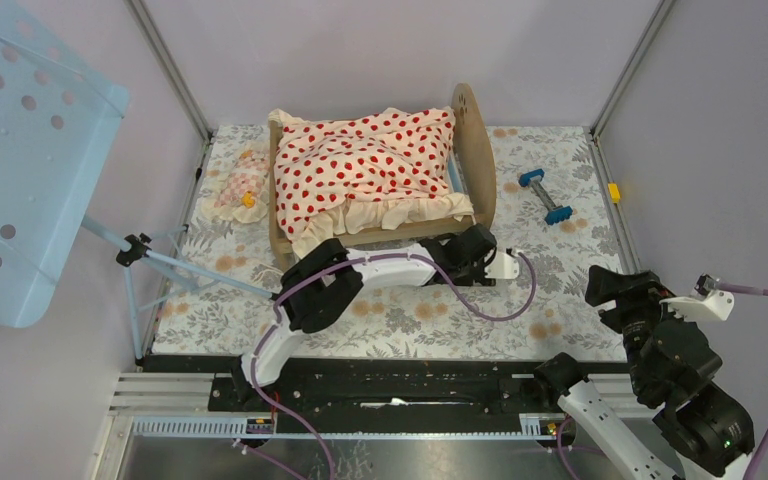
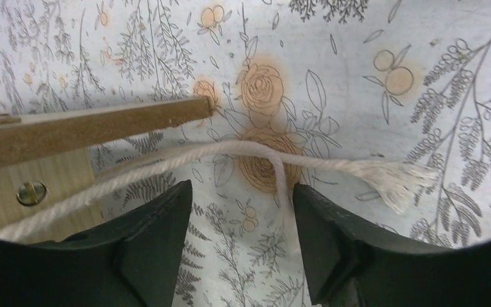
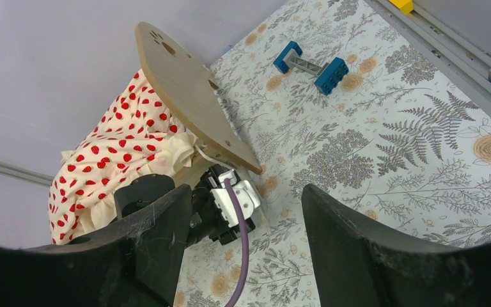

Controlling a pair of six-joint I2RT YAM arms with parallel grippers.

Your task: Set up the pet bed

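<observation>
The wooden pet bed (image 1: 478, 160) holds a strawberry-print cushion (image 1: 360, 160) with a frilled edge, also in the right wrist view. My left gripper (image 1: 490, 265) is low at the bed's front right corner. In the left wrist view, its fingers (image 2: 150, 249) are part open, with a white cord (image 2: 217, 148) crossing behind them, one strand running down at the right finger; whether it is held cannot be told. The frayed cord end lies on the floor beside the wooden frame (image 2: 51, 141). My right gripper (image 1: 640, 290) stands open at the right, clear of the bed.
A blue dumbbell-shaped toy (image 1: 545, 195) lies right of the bed. A small frilled bundle (image 1: 240, 185) lies to its left. A light-blue folding stand (image 1: 30, 150) fills the far left. The front right floor is fairly clear.
</observation>
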